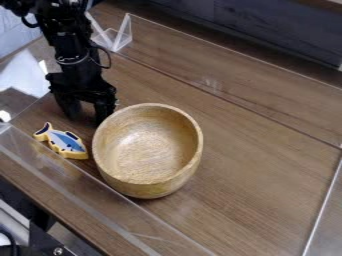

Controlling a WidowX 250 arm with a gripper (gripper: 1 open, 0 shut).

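Note:
My black gripper (86, 108) is low over the table at the left, just behind a round light wooden bowl (147, 150), its fingers open as far as they show, partly dark against the shadow. A yellow fish-shaped toy (62, 142) with blue and white markings lies on the table left of the bowl, a little in front of the gripper and apart from it.
The wooden table (254, 150) is clear to the right and behind the bowl. A clear bracket (114, 35) stands at the back left. The table's front left edge runs beside the toy.

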